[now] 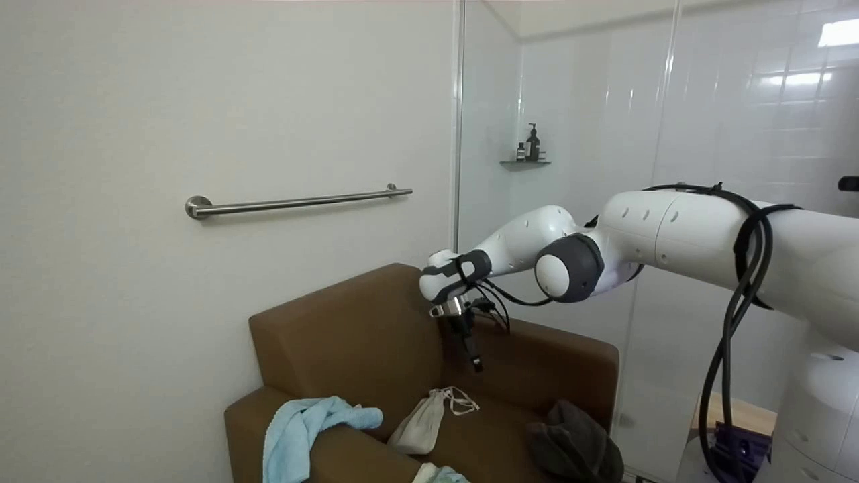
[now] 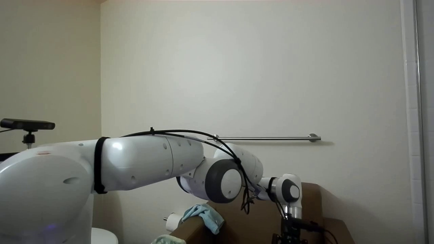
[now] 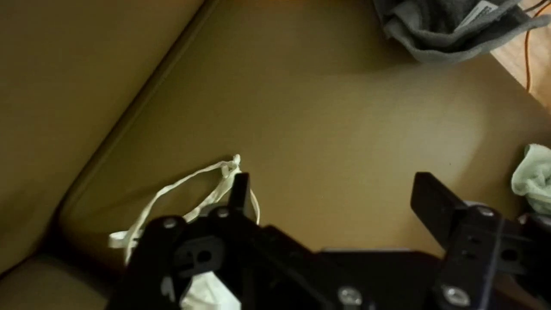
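My gripper is open above the seat of a brown armchair (image 1: 346, 346), its fingers well apart and nothing between them. A white drawstring bag (image 1: 420, 426) lies on the seat; from exterior view 1 it is below and a little left of the gripper. In the wrist view its looped cord (image 3: 162, 192) shows beside the left finger, while most of the bag is hidden behind the gripper body. A dark grey cloth (image 3: 439, 31) rests at the seat's front right corner, and a light blue towel (image 1: 310, 431) drapes over the chair's arm.
A pale green cloth (image 3: 534, 178) sits at the right of the wrist view. The chair's backrest and side arm rise close around the gripper. Bare seat lies between bag and grey cloth. A metal rail (image 1: 298, 204) is fixed to the wall.
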